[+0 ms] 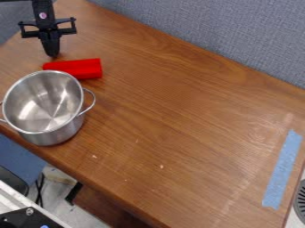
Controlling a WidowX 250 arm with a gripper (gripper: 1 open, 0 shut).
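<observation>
At the upper left of the camera view, my black gripper (50,48) points down just behind a red block lying on its side on the wooden table (191,116). The gripper is shut, with nothing visible between its fingers, and apart from the block. A steel pot (45,108) with two side handles sits in front of the block at the left.
A strip of blue tape (281,169) lies along the right side of the table. The middle and right of the table are clear. A grey padded surface (226,31) borders the back edge, and cables hang past the front-left edge.
</observation>
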